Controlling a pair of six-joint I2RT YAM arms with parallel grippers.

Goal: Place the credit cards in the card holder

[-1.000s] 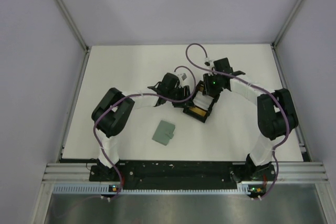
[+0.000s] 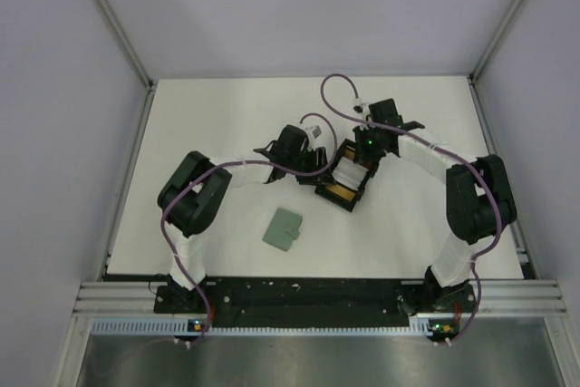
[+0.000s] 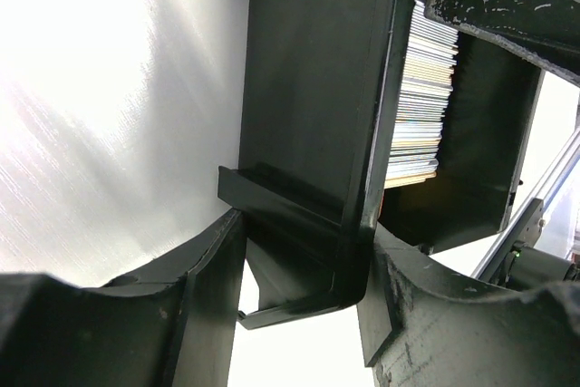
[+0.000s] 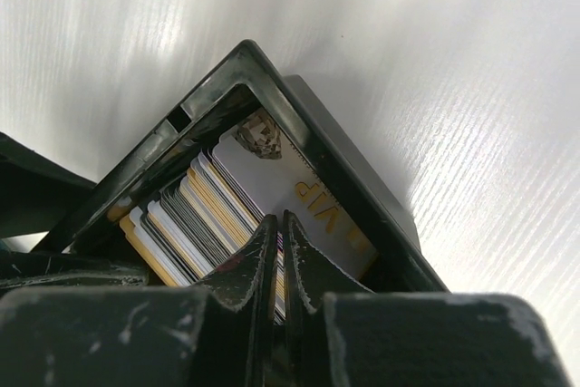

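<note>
The black card holder (image 2: 343, 189) lies slanted on the white table, its open side up. Packed upright inside are several thin cards (image 4: 208, 215), and along one wall stands a white card (image 4: 299, 192) with gold marks. My left gripper has its fingers on both sides of the holder's end, seemingly in contact with it. The right gripper is shut, its tips over the cards beside the white one; nothing shows between them. How deep the tips reach is hidden.
A flat grey-green piece (image 2: 283, 229) with a notched edge lies on the table in front of the left arm. Both arms crowd the holder from either side. Free table stretches to the left, right and behind.
My right gripper has shifted very slightly at the holder's far end. The holder and left arm look almost the same.
</note>
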